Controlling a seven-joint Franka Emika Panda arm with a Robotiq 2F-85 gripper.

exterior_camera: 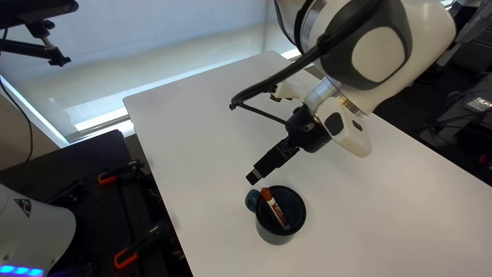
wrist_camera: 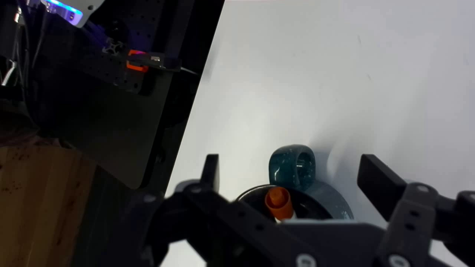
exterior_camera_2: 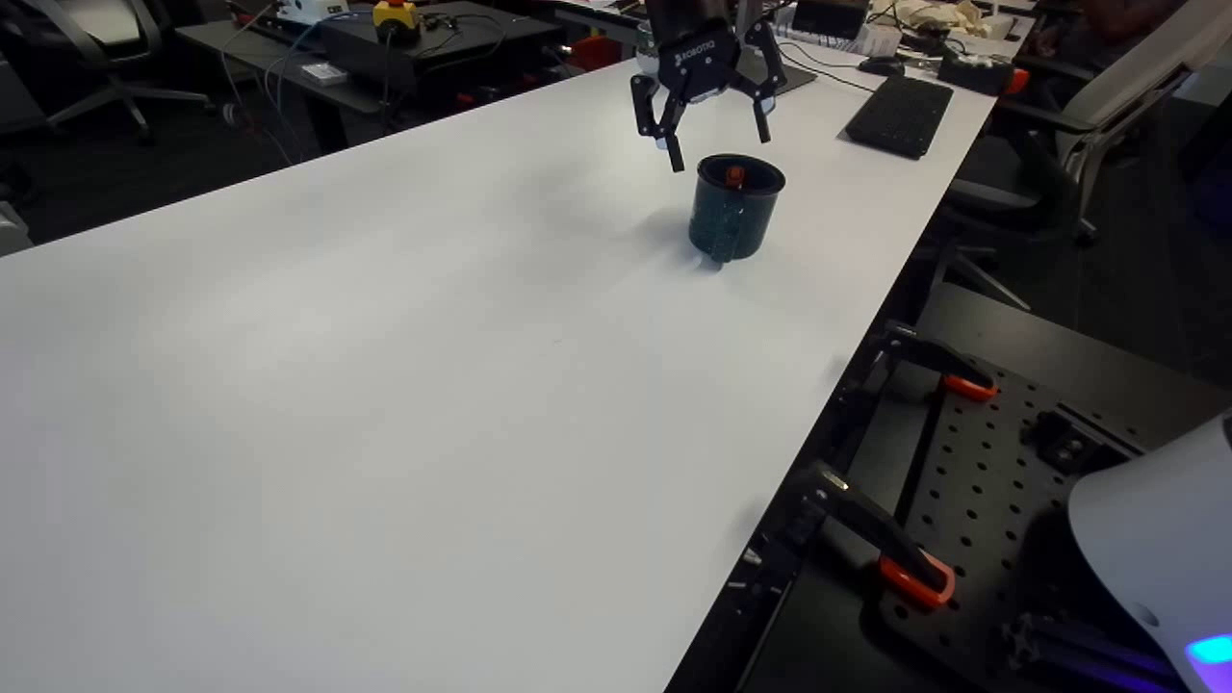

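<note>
A dark teal mug (exterior_camera: 276,236) stands upright on the white table, its handle (wrist_camera: 291,167) toward the upper side of the wrist view. Inside it leans a marker (exterior_camera: 275,210) with an orange cap (wrist_camera: 279,202), which rests near the rim on the handle side. My gripper (exterior_camera_2: 722,154) is open, its two fingers wide apart and nothing held between them. In exterior view 2 it hangs just behind and above the mug. From the wrist, the mug and cap appear between the fingers, partly covered by the gripper's body.
The white table (exterior_camera_2: 404,381) is largely bare around the mug. A black keyboard (exterior_camera_2: 901,115) lies at the far right in exterior view 2. Orange-tipped clamps (exterior_camera_2: 918,577) sit along the table's edge, beside a black perforated plate.
</note>
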